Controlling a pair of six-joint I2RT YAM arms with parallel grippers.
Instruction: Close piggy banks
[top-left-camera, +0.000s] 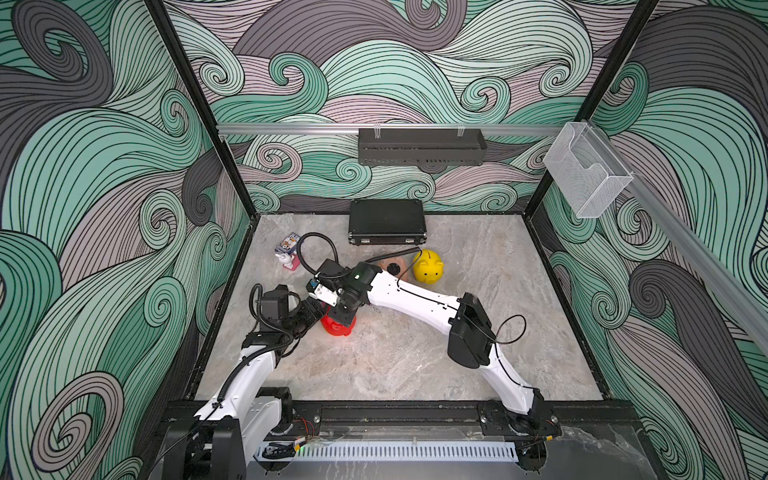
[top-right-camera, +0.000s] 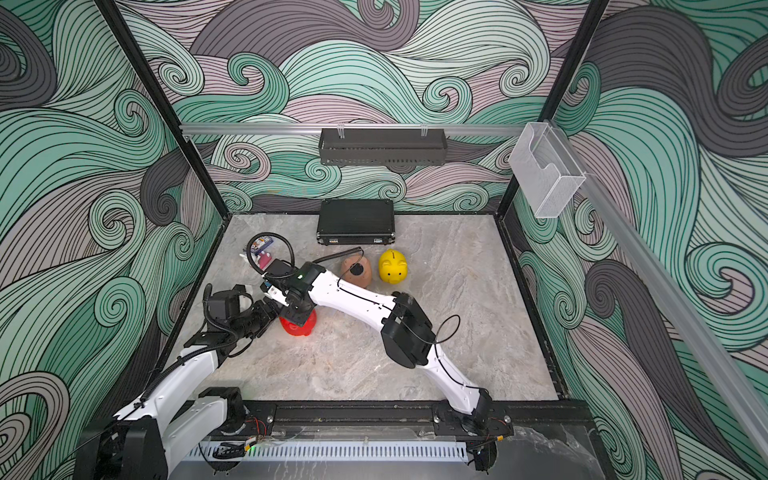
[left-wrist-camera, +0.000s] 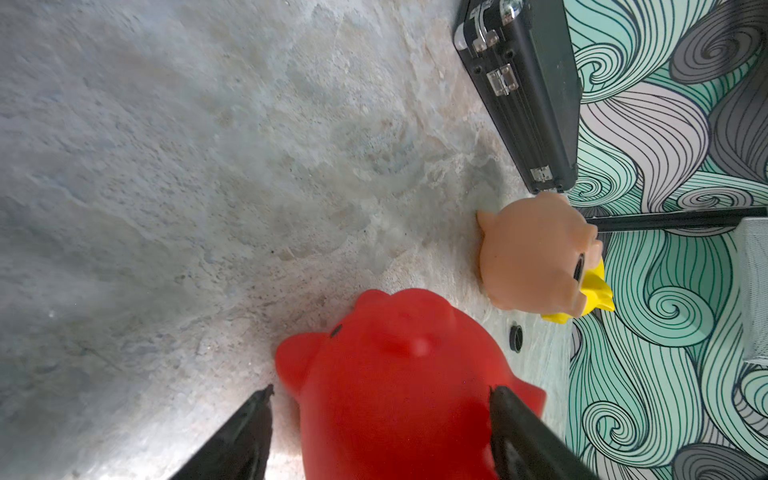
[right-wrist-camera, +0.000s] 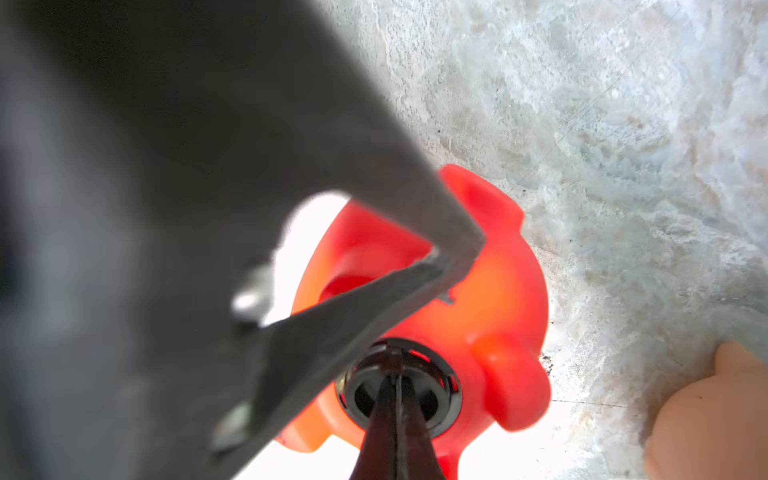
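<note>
A red piggy bank (top-left-camera: 338, 326) lies at the left-centre of the table, partly under both grippers. My left gripper is part open, its fingers either side of the red body. My right gripper is shut, its tips over the dark round opening on the red bank. A peach piggy bank (left-wrist-camera: 534, 249) stands behind, with a dark round piece at its middle in the top views. A yellow piggy bank (top-right-camera: 392, 267) is to its right.
A black case (top-left-camera: 386, 218) lies at the back, and a small boxed item (top-left-camera: 286, 246) at the back left. A small black ring (left-wrist-camera: 516, 337) lies on the table. The right and front of the table are clear.
</note>
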